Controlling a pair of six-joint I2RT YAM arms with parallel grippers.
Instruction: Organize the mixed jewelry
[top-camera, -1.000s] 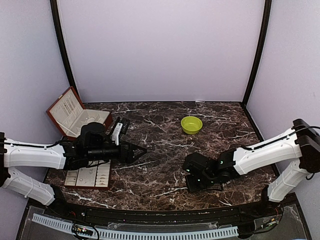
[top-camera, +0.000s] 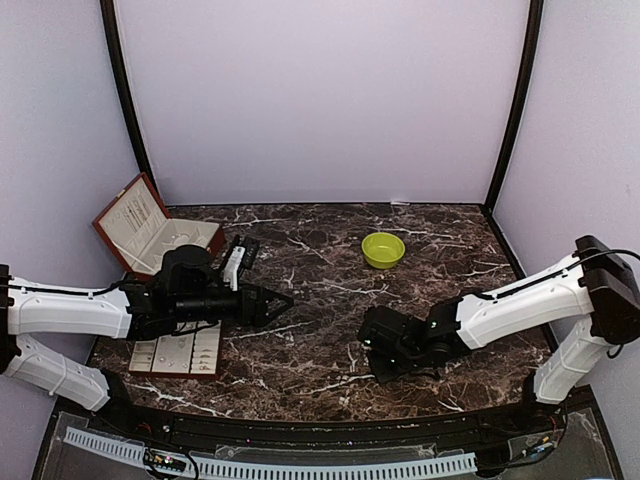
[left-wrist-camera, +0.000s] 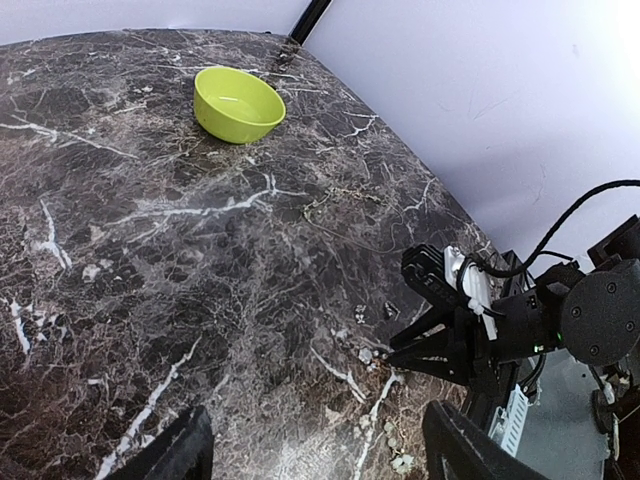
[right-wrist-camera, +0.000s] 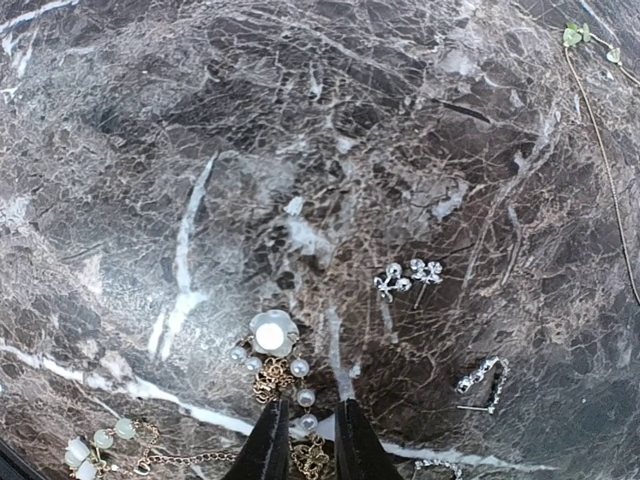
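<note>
My right gripper (top-camera: 385, 365) is low over the marble at the front right, its narrowly spaced fingertips (right-wrist-camera: 355, 440) above a pearl flower piece with beads and gold chain (right-wrist-camera: 272, 335). Around it lie silver flower studs (right-wrist-camera: 425, 280), a crystal earring (right-wrist-camera: 480, 385), a pale bead chain (right-wrist-camera: 100, 448) and a green-leaf necklace (right-wrist-camera: 585, 40). My left gripper (top-camera: 280, 305) hovers over the left side, fingers apart and empty in its wrist view. The jewelry box (top-camera: 140, 367) stands open at the left, partly hidden by the left arm.
A green bowl (top-camera: 383, 250) sits at the back right of the table (top-camera: 320, 220). The middle and back of the marble top are mostly clear. White walls bound the sides and back.
My right gripper and arm have shifted very slightly, toward the left in the top view. The left arm looks unchanged.
</note>
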